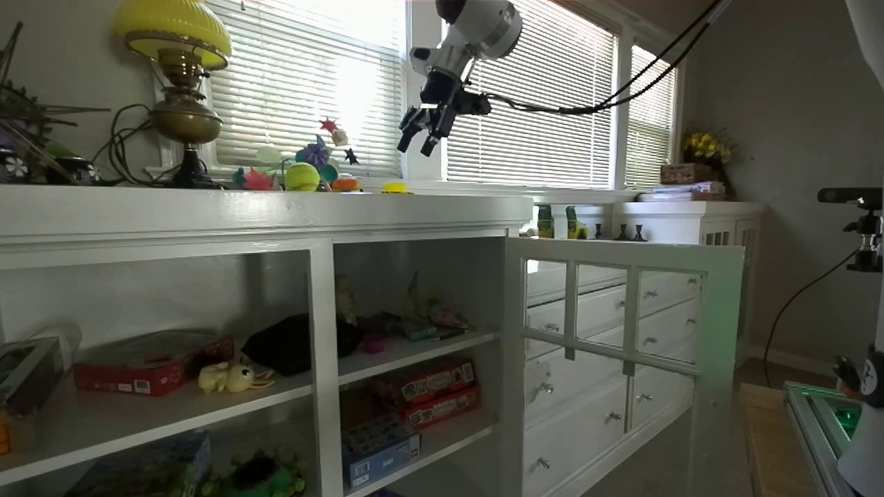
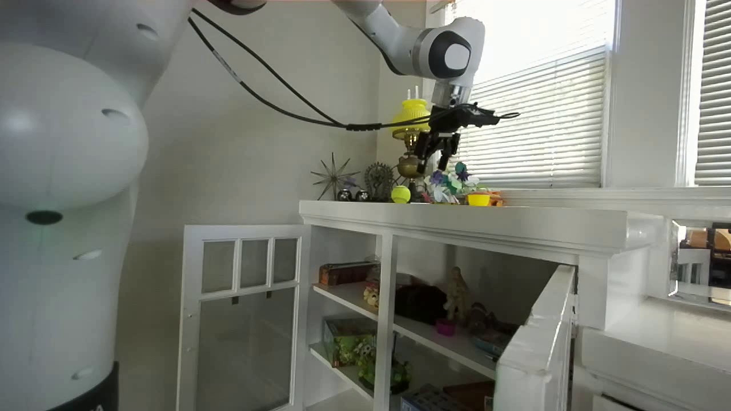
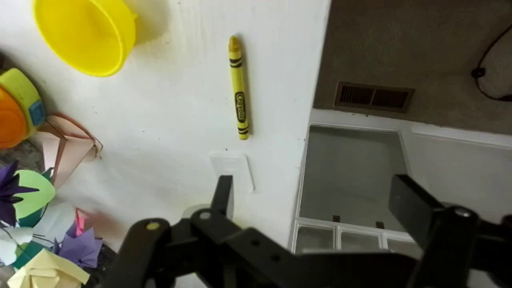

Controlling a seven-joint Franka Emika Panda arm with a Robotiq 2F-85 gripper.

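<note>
My gripper (image 1: 416, 148) hangs open above the white cabinet top, its fingers apart and nothing between them. In exterior view 2 the same gripper (image 2: 433, 164) is seen over the small things on that top. A yellow crayon (image 3: 239, 91) lies flat on the white surface in the wrist view, ahead of the fingers and apart from them. To its left stands a yellow cup (image 3: 86, 36), showing its hollow inside. The cup (image 2: 479, 199) also appears near the cabinet's edge in exterior view 2. No exterior view lets me make out the crayon.
Paper flowers (image 3: 77, 247), an orange-and-yellow toy (image 3: 19, 110) and a tennis ball (image 2: 401, 194) crowd the top. The oil lamp (image 1: 187, 116) stands at the left. An open glass door (image 1: 613, 306) juts from the cabinet front. Around the crayon the surface is mostly bare.
</note>
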